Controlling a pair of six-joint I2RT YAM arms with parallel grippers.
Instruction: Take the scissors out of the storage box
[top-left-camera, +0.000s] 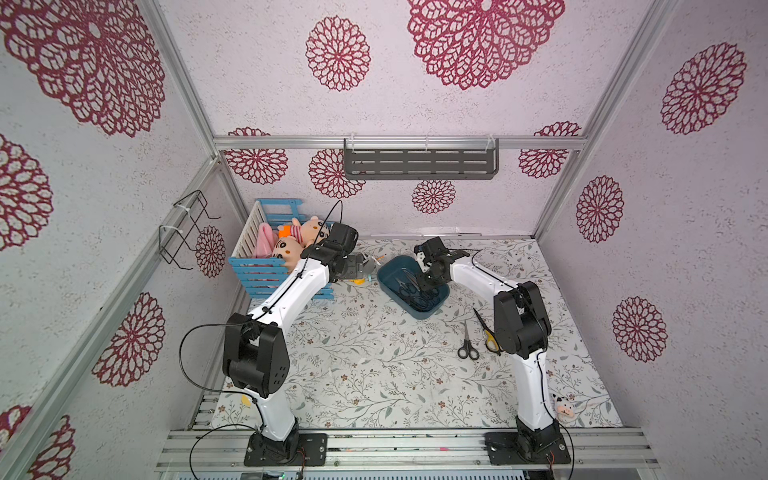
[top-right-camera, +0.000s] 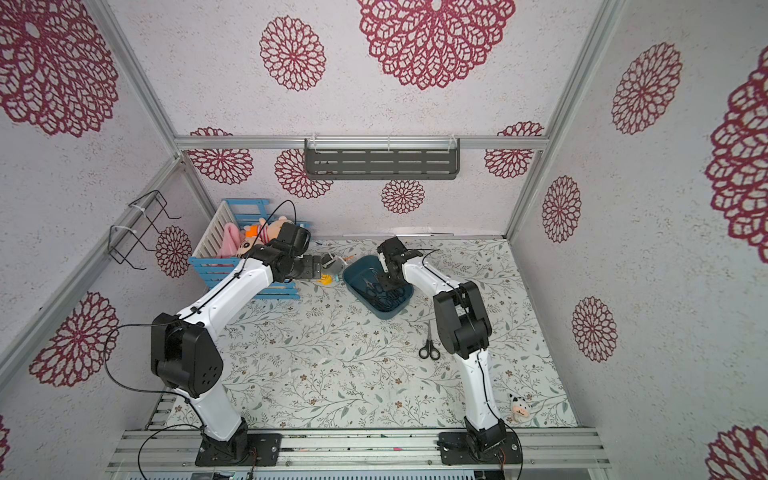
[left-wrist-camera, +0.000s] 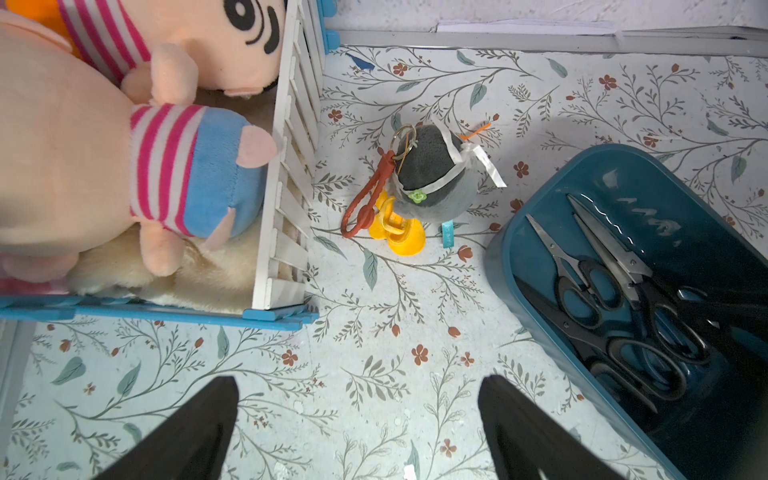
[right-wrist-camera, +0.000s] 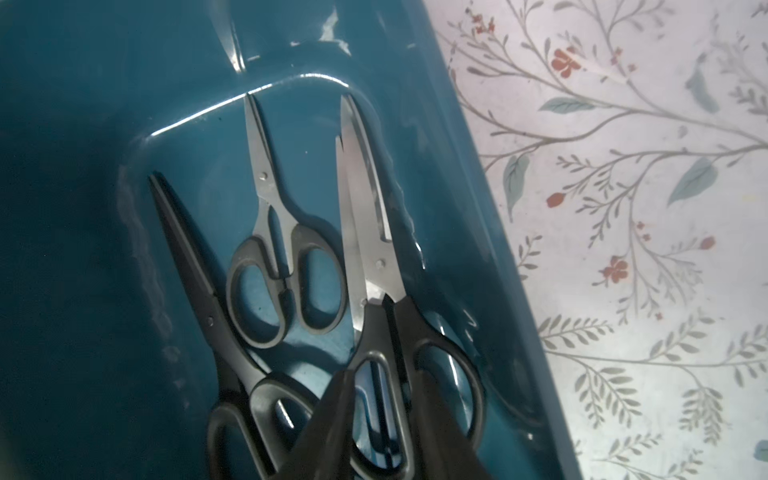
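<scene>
The dark teal storage box (top-left-camera: 389, 297) stands mid-table. In the right wrist view, several scissors lie inside: small grey-handled scissors (right-wrist-camera: 266, 192), larger scissors (right-wrist-camera: 376, 256) by the right wall, and dark-bladed scissors (right-wrist-camera: 196, 280) on the left. My right gripper reaches into the box, its fingers a little apart over the larger pair's handles; whether they touch is unclear. Left of the box, my left gripper is wide open above bare table. On the table right of the box lie black-handled scissors (top-left-camera: 467, 345) and yellow-handled scissors (top-left-camera: 489, 339).
A blue and white crate (top-left-camera: 254, 273) of plush toys stands on the left. Between crate and box are a grey pouch (left-wrist-camera: 436, 172) and a yellow toy (left-wrist-camera: 400, 232). The table's front middle is clear. A small cow-like toy (top-right-camera: 520, 408) lies at front right.
</scene>
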